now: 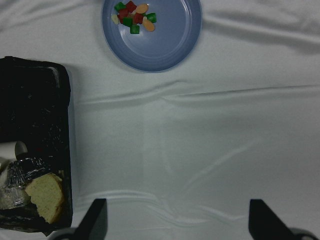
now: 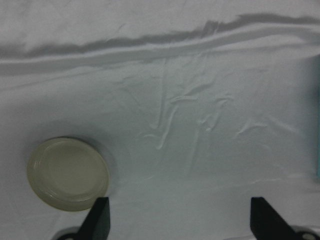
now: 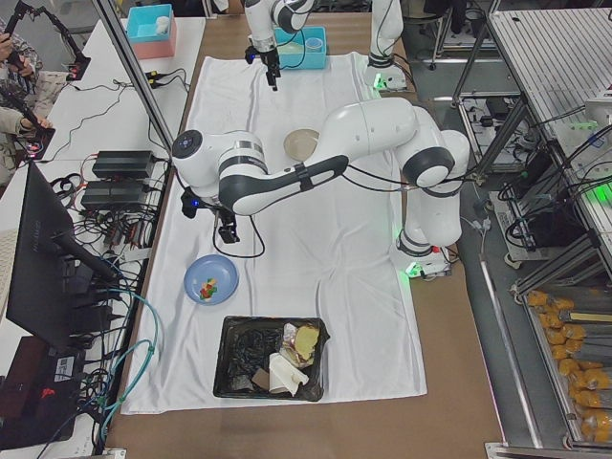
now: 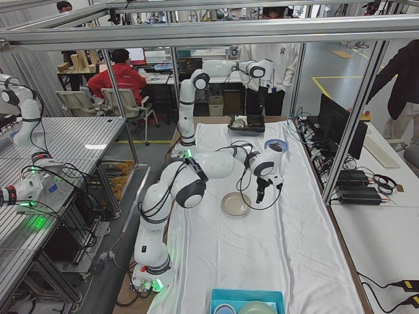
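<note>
A blue plate point(image 3: 210, 271) with small red, green and pale food pieces point(image 1: 134, 19) lies on the white cloth. Below it in the camera left view is a black tray point(image 3: 239, 373) holding bread point(image 1: 46, 197), paper and crumpled wrappings. A beige plate point(image 2: 68, 172) lies toward the far half. My left gripper hangs above the cloth near the blue plate, its fingers wide apart with nothing between. My right gripper is also open and empty, above the cloth beside the beige plate.
A turquoise bin point(image 4: 246, 294) with dishes stands at the cloth's opposite end from the black tray. The middle of the cloth is mostly clear. A monitor point(image 3: 38, 249), cables and metal frame posts border the cloth's sides.
</note>
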